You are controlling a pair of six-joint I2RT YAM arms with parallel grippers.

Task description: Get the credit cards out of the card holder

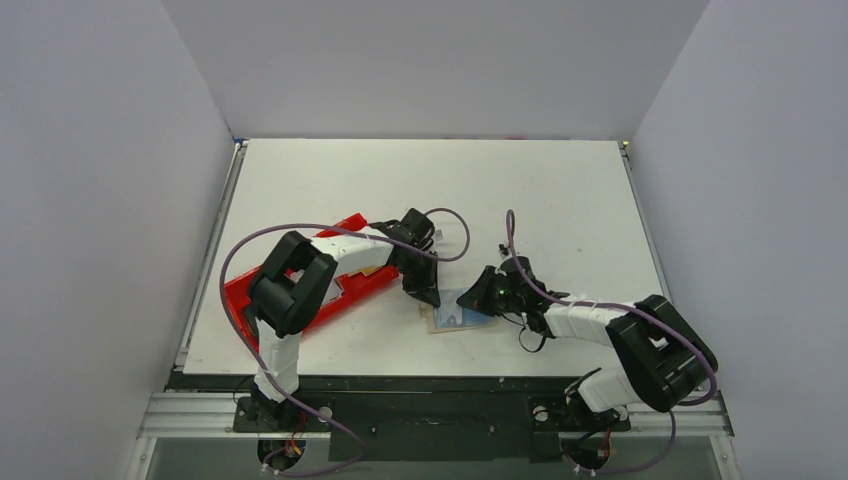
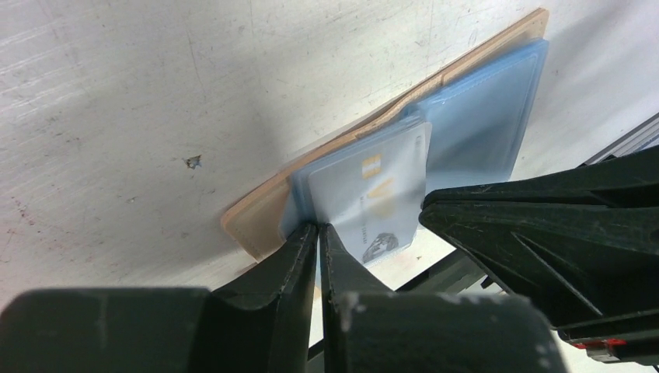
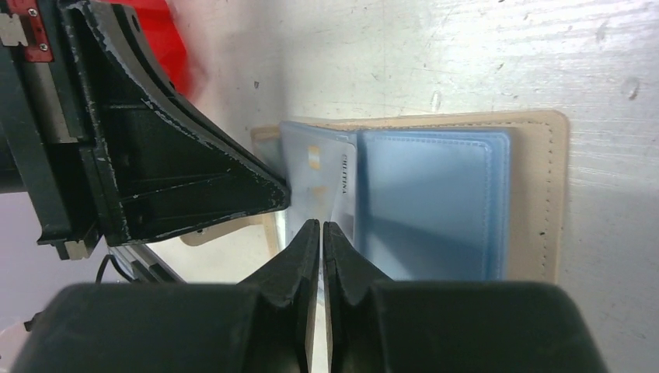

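The open card holder (image 1: pixel 441 328) lies flat on the table between my two grippers, tan with blue clear sleeves (image 3: pixel 435 206). In the left wrist view, a pale card (image 2: pixel 373 190) with orange marks lies in the sleeves. My left gripper is shut, its tips touching the sleeve's edge beside that card; whether a thin layer is pinched there cannot be made out. The right gripper is also shut, with its tips over the card (image 3: pixel 322 175) near its side edge. Nothing shows between its fingers.
A red tray (image 1: pixel 352 290) holding some items stands at the left, partly beneath the left arm. The table (image 1: pixel 450 175) is clear at the back and on the right. The two grippers stand close together over the holder.
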